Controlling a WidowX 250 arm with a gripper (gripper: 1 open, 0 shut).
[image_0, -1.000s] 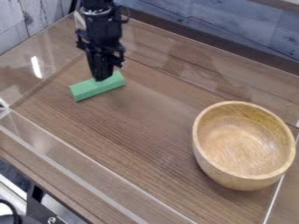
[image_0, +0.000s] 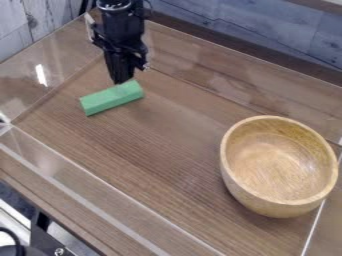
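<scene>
My dark gripper (image_0: 123, 72) hangs at the top left of the camera view, just behind and above a green rectangular block (image_0: 112, 98) lying flat on the wooden table. Whether its small, dark fingers are open or shut is hard to tell. A large round wooden bowl (image_0: 278, 168) sits at the right.
The table (image_0: 147, 180) is clear in the middle and front. Its left edge has dark cables (image_0: 16, 245) beside it at the bottom left, and a wall or rim runs along the back.
My gripper has moved back and a little up in the view, away from the green block. The block and bowl have stayed put.
</scene>
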